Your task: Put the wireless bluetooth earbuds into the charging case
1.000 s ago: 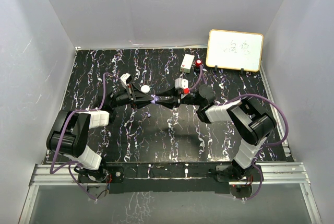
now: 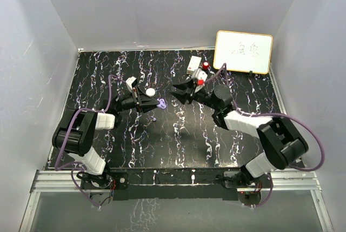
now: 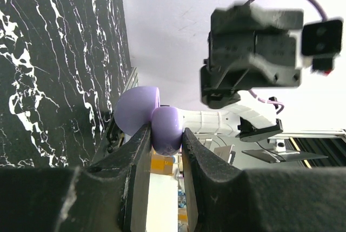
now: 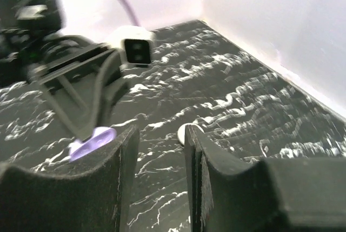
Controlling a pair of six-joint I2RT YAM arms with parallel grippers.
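Observation:
My left gripper is shut on the purple charging case, holding it above the table. In the left wrist view the case sits between the fingertips with its rounded lid swung open beside it; the inside faces away, so its contents are hidden. To the right of the case, apart from it, my right gripper stands open. Nothing shows between its fingers in the right wrist view. A small purple piece, probably an earbud, lies on the table below the left gripper.
A round white object lies just behind the left gripper. At the back stand a white box, a red-capped bottle and a whiteboard. The front middle of the marbled table is mostly clear.
The right gripper was at the case and is now away to the right. The left gripper and the case have stayed nearly in place.

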